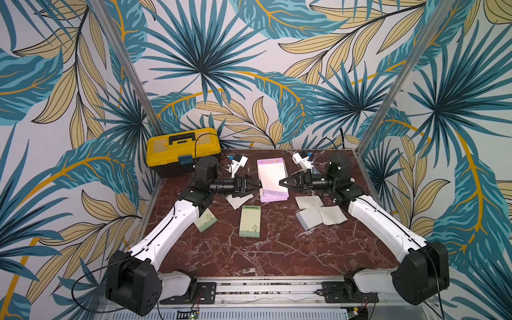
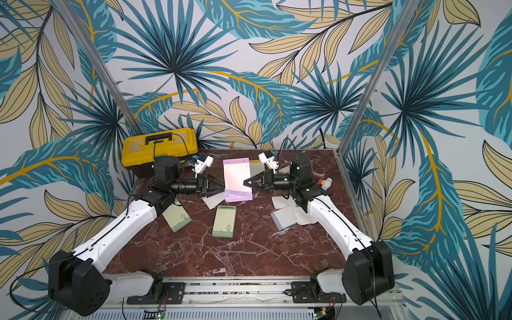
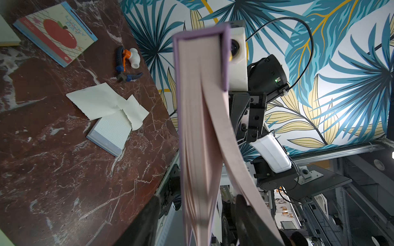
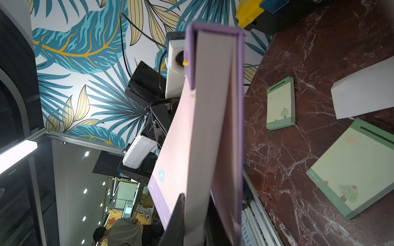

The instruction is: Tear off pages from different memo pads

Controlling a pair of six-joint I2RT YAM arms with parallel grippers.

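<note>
The purple-edged memo pad (image 1: pixel 272 178) is held up between the two arms, its pink pages facing the top cameras. My right gripper (image 1: pixel 282 183) is shut on the pad (image 4: pixel 211 123) at its side edge, with the page block between its fingers. On the other side, my left gripper (image 1: pixel 259 185) stands part open, its blurred fingers (image 3: pixel 143 225) spread either side of the pad's edge. In the left wrist view a thick sheaf of pages stands apart from the rest of the block, still joined near the top binding. That sheaf passes close to one left finger; whether they touch I cannot tell.
Two green pads (image 1: pixel 249 221) (image 1: pixel 205 219) and a white sheet (image 1: pixel 239 201) lie at left and centre. A whitish pad (image 1: pixel 309 218) with loose sheets (image 1: pixel 333 215) lies right. An apple-cover pad (image 3: pixel 59 32), pliers (image 3: pixel 127 76) and yellow toolbox (image 1: pixel 184 146) sit farther back. The front table is clear.
</note>
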